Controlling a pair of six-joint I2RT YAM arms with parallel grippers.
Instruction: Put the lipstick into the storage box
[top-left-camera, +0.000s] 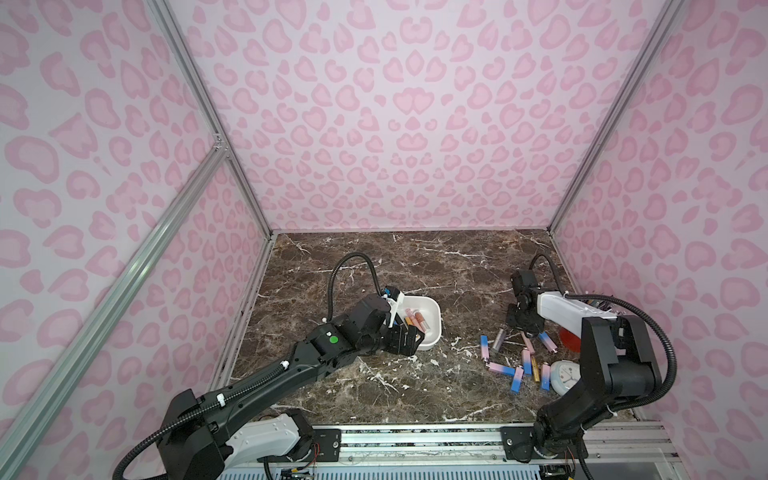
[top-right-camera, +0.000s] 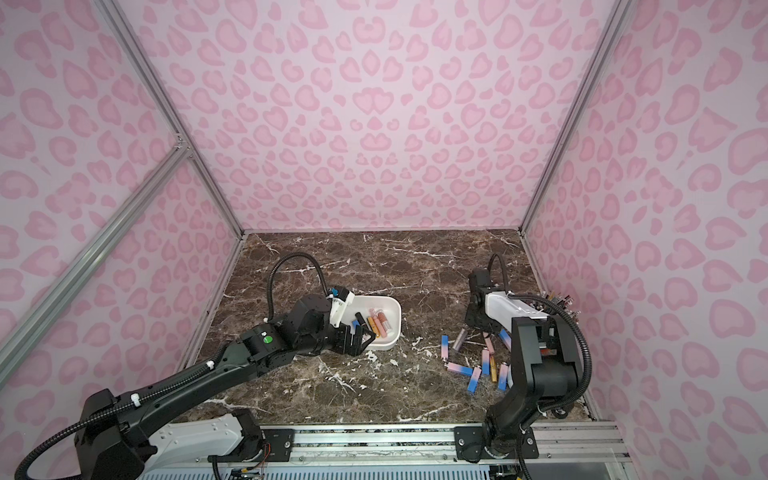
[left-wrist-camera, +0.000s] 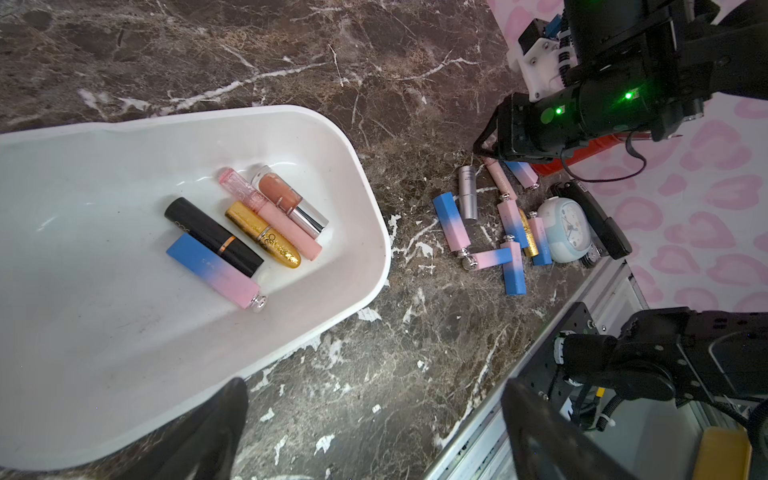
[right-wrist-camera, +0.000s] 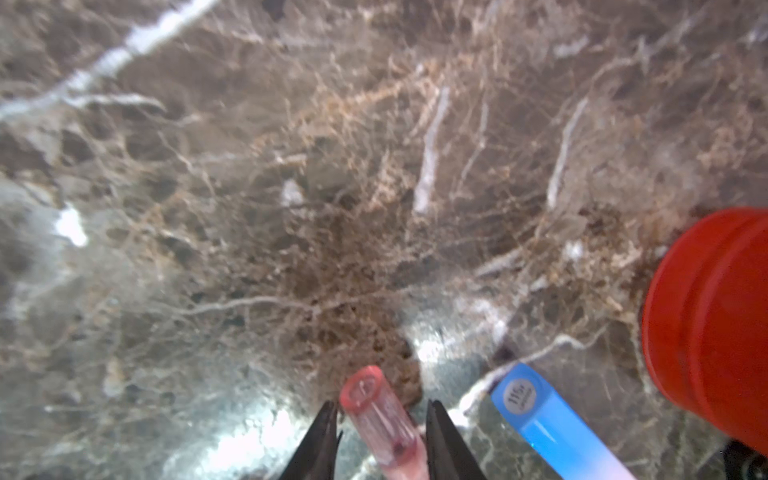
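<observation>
The white storage box (left-wrist-camera: 112, 336) holds several lipsticks, among them a black one (left-wrist-camera: 209, 232) and a gold one (left-wrist-camera: 264, 234). My left gripper is open above it, nothing between its blurred fingers. Several lipsticks lie on the right of the table, including a silver one (left-wrist-camera: 468, 192) and blue-pink ones (left-wrist-camera: 452, 220). My right gripper is low over these, its two fingers apart around the top end of a pink tube (right-wrist-camera: 388, 424); whether they touch it I cannot tell.
A red container (right-wrist-camera: 704, 320) and a white clock (left-wrist-camera: 566, 228) stand at the right beside the lipsticks. The marble table (top-left-camera: 416, 264) is clear at the back.
</observation>
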